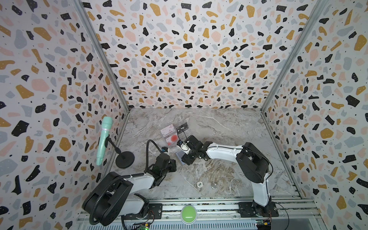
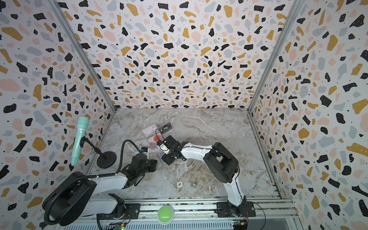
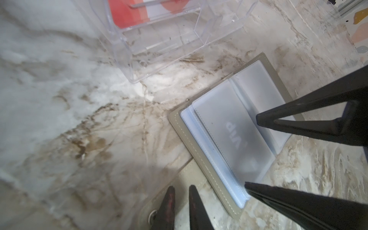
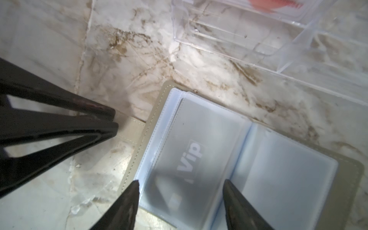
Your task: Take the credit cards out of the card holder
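The card holder (image 4: pixel 345 180) lies spread out on the marble table, grey-beige with stitched edges and milky clear sleeves. Under one sleeve shows a dark card (image 4: pixel 191 157) with "Vip" lettering. In the left wrist view its closing strap (image 3: pixel 180 184) sticks out toward my left gripper, whose fingertips are only slightly parted, beside the strap; contact cannot be judged. My right gripper stands open over the holder, its fingers apart across the VIP sleeve with nothing clearly held between them. From above, the right gripper (image 1: pixel 184 154) hides much of the holder.
A clear plastic tray (image 3: pixel 134 69) with a red and white card (image 1: pixel 173 138) stands just behind the holder. A pinkish card (image 1: pixel 167 130) and a black VIP card (image 1: pixel 182 128) rest there too. A stand holding a teal microphone (image 1: pixel 125 159) stands left; the right rear table is clear.
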